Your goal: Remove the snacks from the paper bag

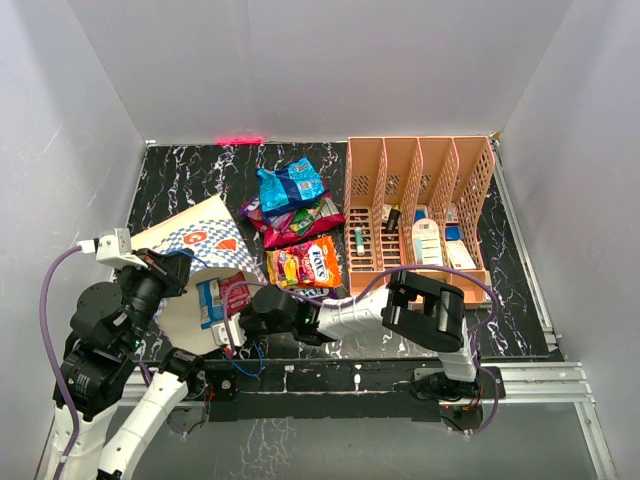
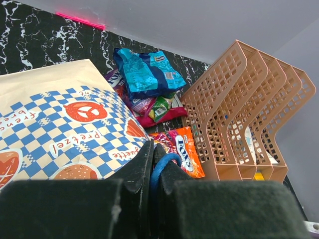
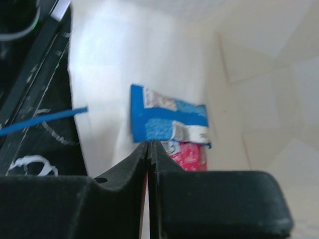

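Observation:
The paper bag (image 1: 196,237) lies open at the left; its checked side fills much of the left wrist view (image 2: 60,129). My left gripper (image 1: 176,264) is shut at the bag's upper flap, the bag's blue cord handle at its fingers (image 2: 149,164). Inside the bag are a blue packet (image 3: 169,117) and a red packet (image 3: 187,155). My right gripper is at the bag's mouth, shut on something red, mostly hidden between its fingers. Outside lie a blue snack bag (image 1: 290,185) on red-purple packets (image 1: 305,228), and an orange snack bag (image 1: 300,262).
A pink slotted rack (image 1: 415,170) with small items stands on the right half of the dark table. Grey walls enclose the back and sides. The table is clear in a narrow strip right of the rack (image 1: 510,290).

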